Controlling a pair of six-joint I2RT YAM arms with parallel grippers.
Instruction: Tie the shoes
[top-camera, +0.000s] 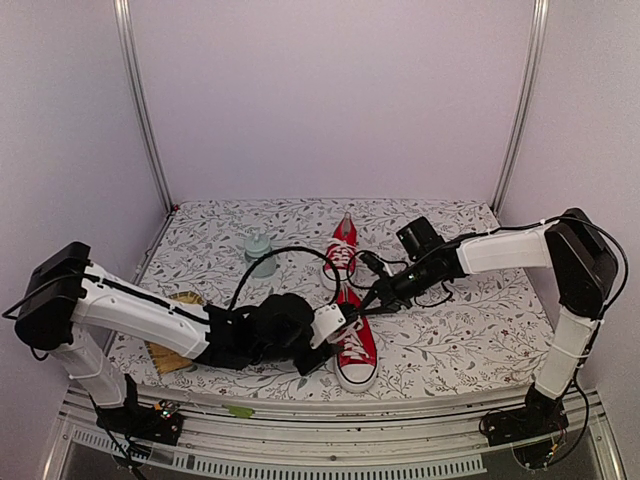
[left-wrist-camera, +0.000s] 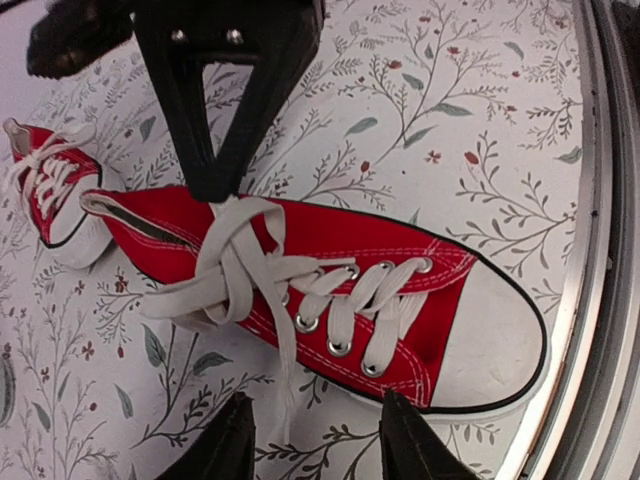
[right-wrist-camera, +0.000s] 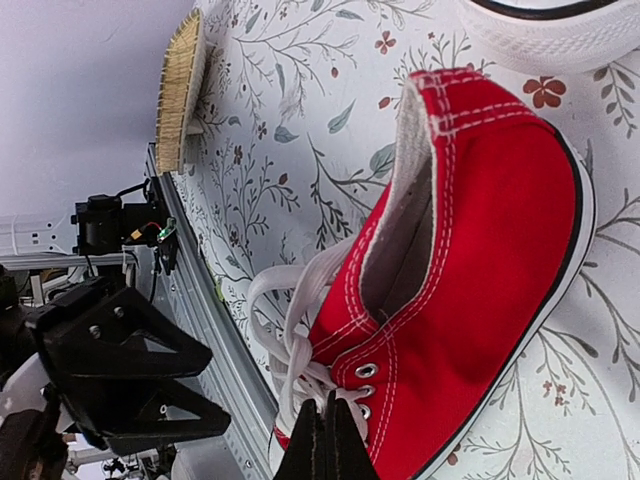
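Note:
The nearer red shoe (top-camera: 357, 365) lies on the table, its white toe toward the front edge. Around its throat the white laces (left-wrist-camera: 235, 265) form a loose bundle of loops, and one end (left-wrist-camera: 288, 400) dangles down the shoe's near side. At the top of that bundle my right gripper is shut on a bit of lace. My left gripper stands part open beside the shoe, nothing between its fingers; the hanging lace end shows between and beyond them. From above, the left arm partly covers the laces.
A second red shoe (top-camera: 341, 250) with laces sits behind the first. At the back left stands a pale bottle (top-camera: 259, 255); a woven basket (top-camera: 170, 350) is partly behind the left arm. The table's right side is clear.

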